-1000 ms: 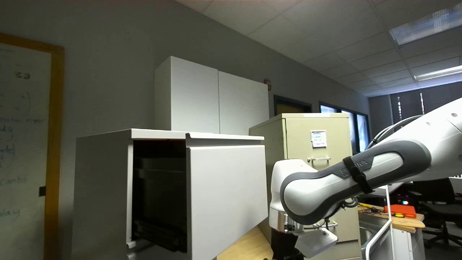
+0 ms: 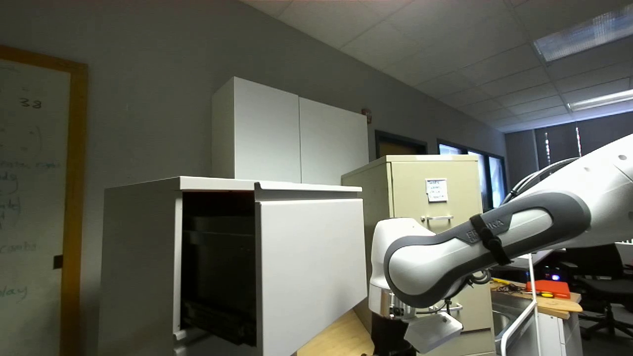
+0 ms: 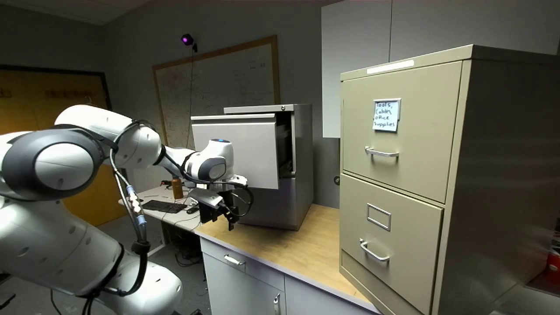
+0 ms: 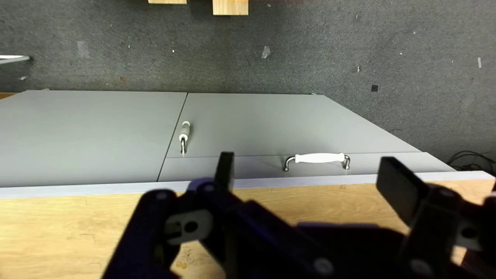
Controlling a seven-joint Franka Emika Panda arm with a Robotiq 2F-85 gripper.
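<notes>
A white cabinet (image 2: 139, 261) has its top drawer (image 2: 311, 273) pulled well out, showing a dark interior on its left side in exterior view 1. Across from it in exterior view 2, the drawer's front (image 3: 236, 139) stands behind my arm. My gripper points down beside the drawer front, above the wooden counter. Its dark fingers (image 4: 225, 168) are wide apart in the wrist view, and nothing shows between them except the counter and the base cabinet beyond. Whether any part of the hand touches the drawer front cannot be told.
A beige filing cabinet (image 3: 393, 178) with shut drawers stands on the right of exterior view 2. The wooden counter (image 3: 294, 244) is bare between the two cabinets. Handles (image 4: 318, 158) stick out from the base cabinet's front. A desk (image 3: 181, 223) with a keyboard lies behind.
</notes>
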